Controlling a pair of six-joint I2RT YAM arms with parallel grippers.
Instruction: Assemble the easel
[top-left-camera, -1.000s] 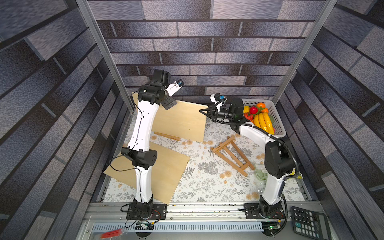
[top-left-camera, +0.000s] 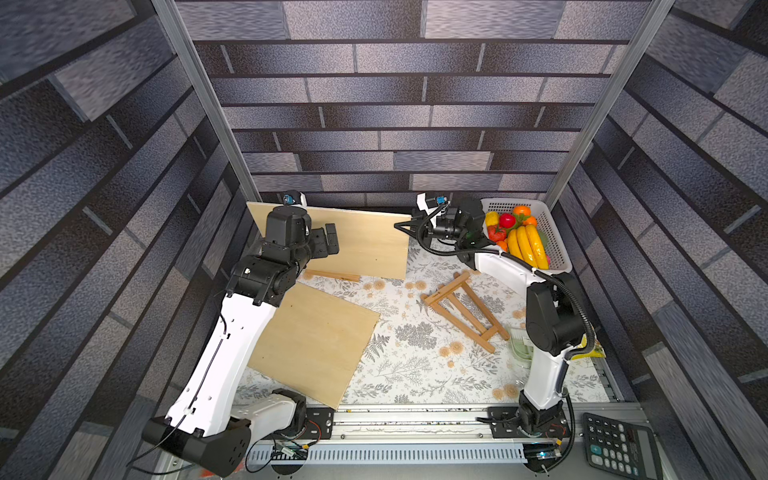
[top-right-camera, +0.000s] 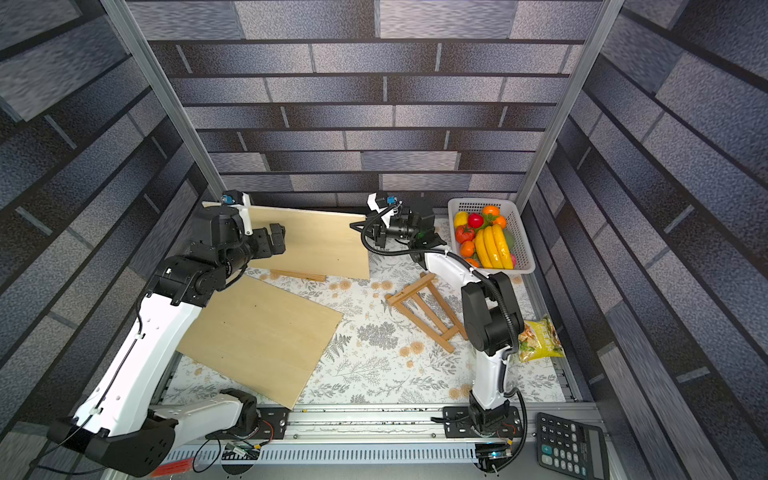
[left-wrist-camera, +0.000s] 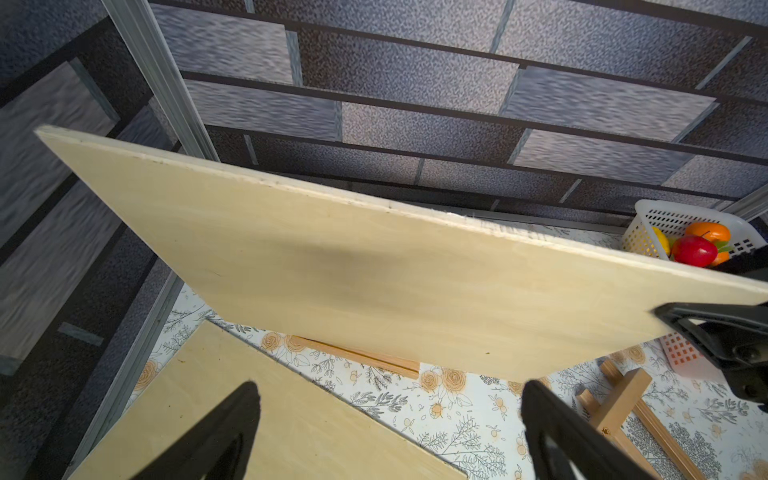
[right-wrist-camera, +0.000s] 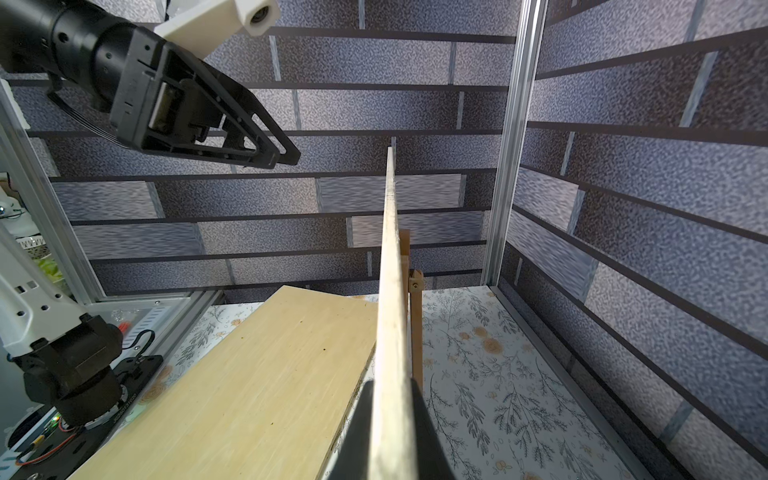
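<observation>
A thin pale wooden board (top-left-camera: 360, 248) stands upright at the back, its top edge (left-wrist-camera: 320, 190) facing up. At its right end, my right gripper is shut on the board, whose edge runs between the fingers. My left gripper (top-left-camera: 330, 240) is open and empty, in front of the board near its left part; its blurred fingers (left-wrist-camera: 216, 436) are apart from it. A brown easel frame (top-left-camera: 468, 312) lies on the cloth at right of centre. Wooden strips (left-wrist-camera: 364, 357) lie below the upright board. A second pale board (top-left-camera: 316, 340) lies flat at front left.
A white basket (top-left-camera: 552, 232) of toy fruit stands at back right. A yellow snack packet (top-right-camera: 541, 339) lies by the right edge, and a calculator (top-left-camera: 622, 448) beyond the front rail. Cloth (top-left-camera: 400, 360) is clear at front centre.
My left gripper has turned and come away from the board's top edge, toward the front and left. The upright board has shifted slightly left, while my right arm has barely moved.
</observation>
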